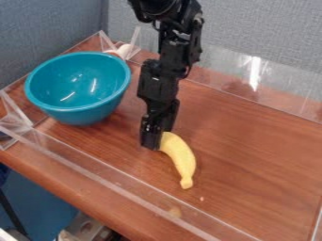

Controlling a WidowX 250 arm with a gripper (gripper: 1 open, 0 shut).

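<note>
My gripper (158,139) points straight down at the upper end of a yellow banana (183,165), just right of a teal bowl (78,104). The banana lies on the wooden table (251,169), angled down toward the front, its top end partly hidden by the fingers. Whether the fingers are closed on it I cannot tell.
A small pale object (126,51) sits behind the bowl at the back left. Clear plastic edging runs round the table's borders. The right half of the table is clear.
</note>
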